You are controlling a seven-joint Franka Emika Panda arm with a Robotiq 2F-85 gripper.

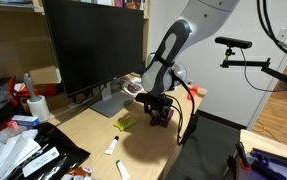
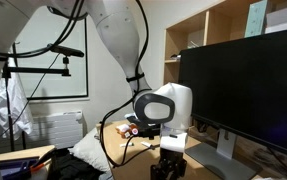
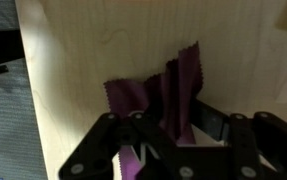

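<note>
A maroon cloth [image 3: 133,96] with zigzag edges lies on the pale wooden table in the wrist view, gathered into a raised fold. My dark gripper reaches down over the cloth, its fingers around the fold. How tightly the fingers are closed on the fabric does not show clearly. In exterior view 1 the gripper [image 1: 159,108] is low at the right part of the table, with the cloth [image 1: 164,119] bunched under it. From exterior view 2, the fingers [image 2: 169,165] point down at the tabletop and the cloth is hard to make out.
A large black monitor [image 1: 95,45] stands behind the arm. A yellow-green item [image 1: 125,124] lies left of the cloth, with a white pen-like item [image 1: 111,145] nearer the front. Clutter, including a black bag [image 1: 58,139], fills the left side. The table's front edge is close to the cloth.
</note>
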